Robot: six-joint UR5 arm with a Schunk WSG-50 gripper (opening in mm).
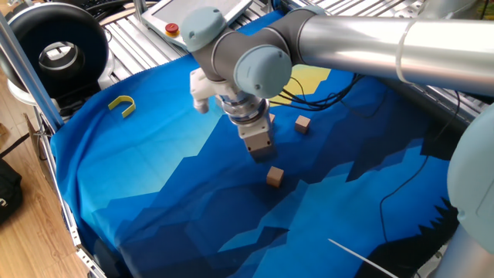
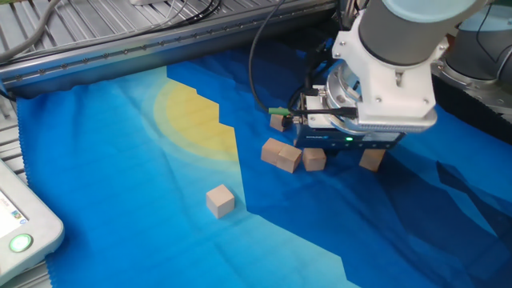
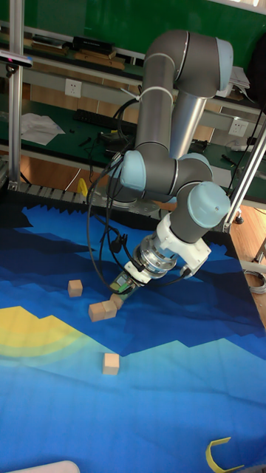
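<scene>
Several wooden cubes lie on the blue patterned cloth. In exterior view 2, a lone pale cube [image 2: 221,201] rests on light blue, left of a touching pair of cubes [image 2: 280,155]. A single cube [image 2: 314,159] sits right of that pair, and another cube [image 2: 371,159] shows at the gripper's lower right edge. Behind its left side is one more cube [image 2: 278,122]. My gripper [image 1: 261,154] points down among them, close to a separate cube [image 1: 275,177]. Its body hides the fingertips, so neither how far the gripper is open nor anything between the fingers shows.
A yellow curved piece [image 1: 122,105] lies away from the cubes. Black cables [image 3: 96,228] hang beside the arm. A tablet-like panel [image 2: 22,228] borders the cloth at left. Wide stretches of cloth [image 1: 154,147] are bare.
</scene>
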